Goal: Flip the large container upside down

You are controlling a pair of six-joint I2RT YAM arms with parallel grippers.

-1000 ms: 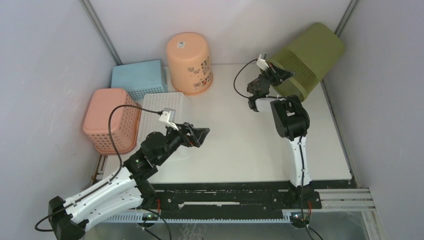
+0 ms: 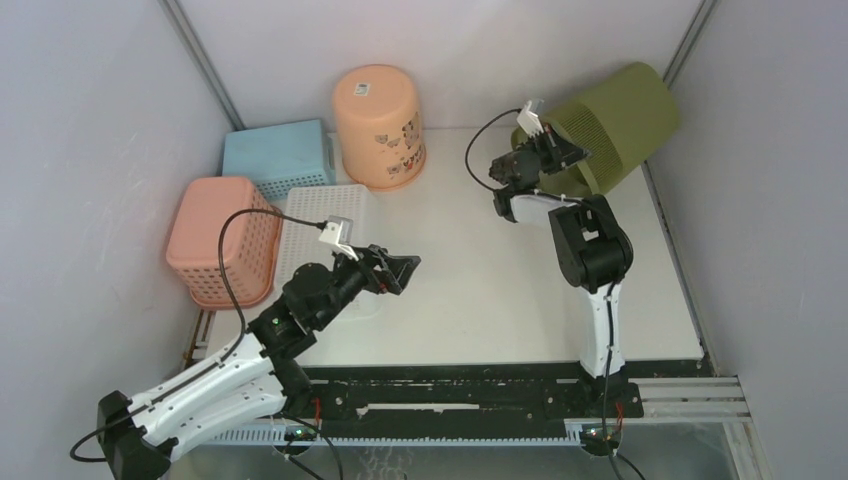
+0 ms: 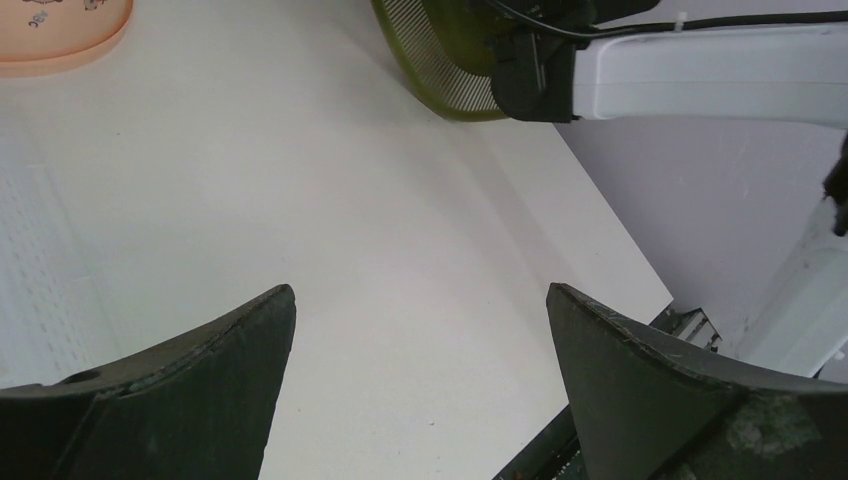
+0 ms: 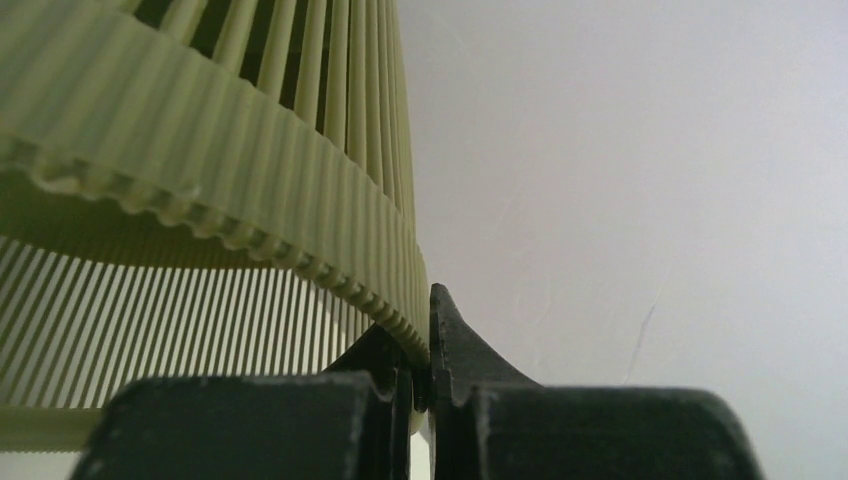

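The large olive-green container lies tilted on its side at the table's back right corner, its open mouth turned toward the lower left. My right gripper is shut on its rim; in the right wrist view the ribbed green wall runs down between the fingers of that gripper. Over the middle-left of the table my left gripper hangs apart from the container. Its fingers stand wide apart in the left wrist view, with only bare table between them.
At the back stands an upside-down orange bin. A blue basket, a pink basket and a white basket crowd the left side. Walls border the back and right. The table's middle is bare.
The green container has swung slightly, its far end shifting a little left and down. My right forearm has moved slightly right. The left arm is nearly where it was.
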